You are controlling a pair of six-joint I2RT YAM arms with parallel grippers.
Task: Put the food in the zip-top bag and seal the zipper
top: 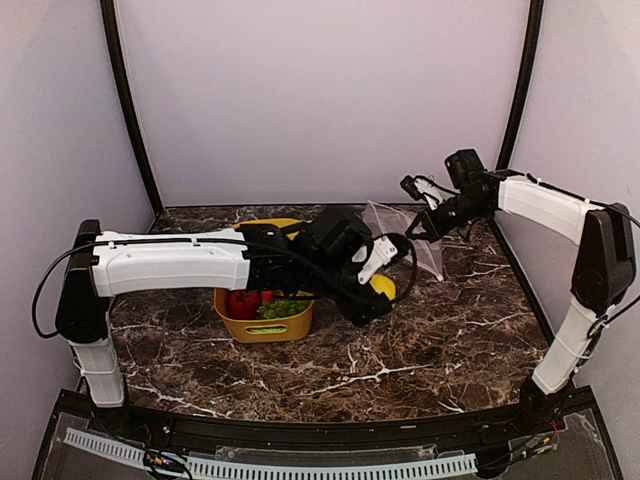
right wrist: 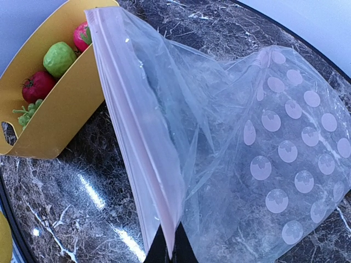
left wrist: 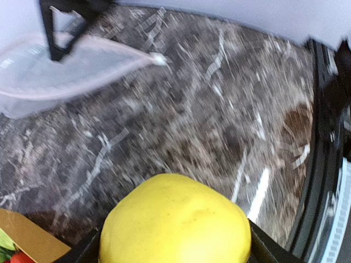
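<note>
A smooth yellow fruit fills the bottom of the left wrist view, my left gripper shut on it. Dark fingers show on either side of the fruit. From above, the fruit shows beside that gripper, near the table's middle. The clear zip top bag has a pinkish zipper band and round pale prints. My right gripper is shut on the bag's zipper edge, holding it up off the table at the right. The bag's mouth looks narrow in the right wrist view.
A yellow bin with red and green produce stands left of centre, partly covered by my left arm. Green and red fruits also show inside it. The marble table is clear at front right.
</note>
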